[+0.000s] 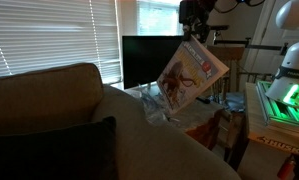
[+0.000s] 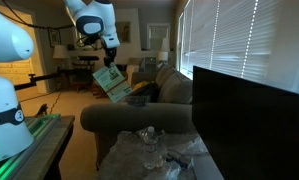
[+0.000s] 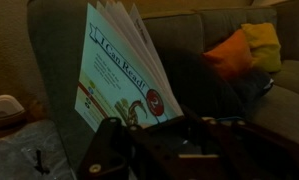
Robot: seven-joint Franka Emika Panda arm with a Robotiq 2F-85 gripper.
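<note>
A thin picture book (image 1: 194,75) hangs tilted in the air in exterior view 1, its light cover showing a reddish drawing. My gripper (image 1: 195,30) is above it, shut on its upper edge. In exterior view 2 the same book (image 2: 112,82) hangs below the white arm, above the sofa's near end. The wrist view shows the book (image 3: 119,75) close up, with "I Can Read!" on the cover and its pages fanned apart. Dark gripper parts cover the book's lower corner there, so the exact grip is hard to make out.
A grey sofa (image 1: 154,145) fills the foreground of exterior view 1. Crumpled clear plastic (image 2: 149,155) lies in front of a large black screen (image 2: 254,115). Orange (image 3: 229,55) and yellow (image 3: 262,45) cushions rest on a couch. A wooden table (image 1: 264,125) stands at the right.
</note>
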